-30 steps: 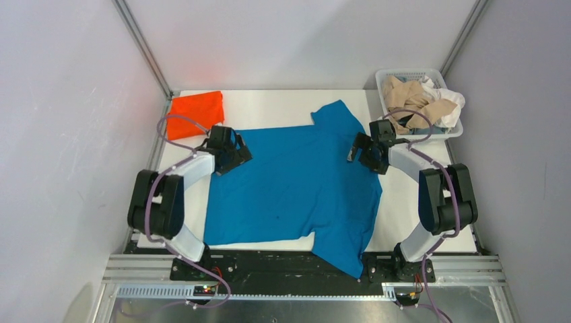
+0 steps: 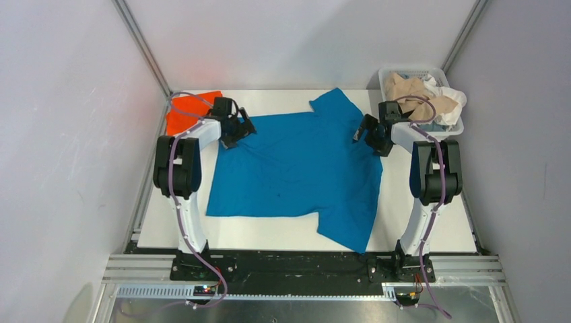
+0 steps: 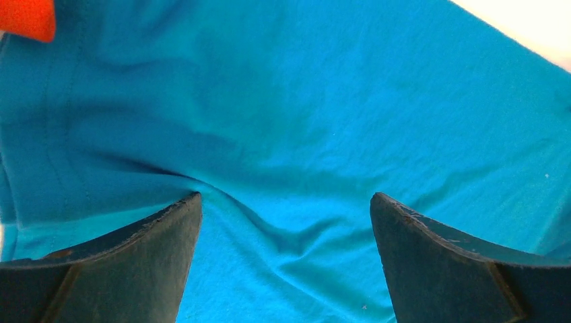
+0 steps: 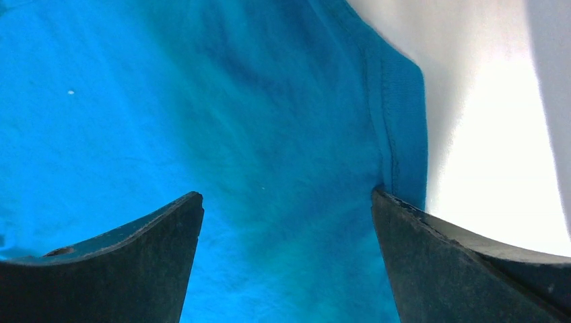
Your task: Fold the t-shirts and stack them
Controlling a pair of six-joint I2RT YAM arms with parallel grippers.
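Note:
A blue t-shirt [image 2: 289, 168] lies spread on the white table, its hem to the left and its sleeves pointing to the back and front at the right. Over its back left part is my left gripper [image 2: 250, 128], open, with blue cloth under its parted fingers [image 3: 128, 269] in the left wrist view. My right gripper [image 2: 360, 134] is open over the collar end; its fingers [image 4: 458, 269] stand wide, one by the stitched neckband [image 4: 404, 128]. Whether the fingertips press on the cloth I cannot tell. A folded orange shirt [image 2: 185, 120] lies at the back left, partly under the left arm.
A white basket [image 2: 452, 128] with crumpled beige and white clothes stands at the back right, close to the right arm. Bare table [image 2: 269, 235] shows in front of the shirt and along its right side.
Both grippers have moved toward the back of the table, and the blue shirt has slid the same way. Its front edge now lies farther from the table's front edge.

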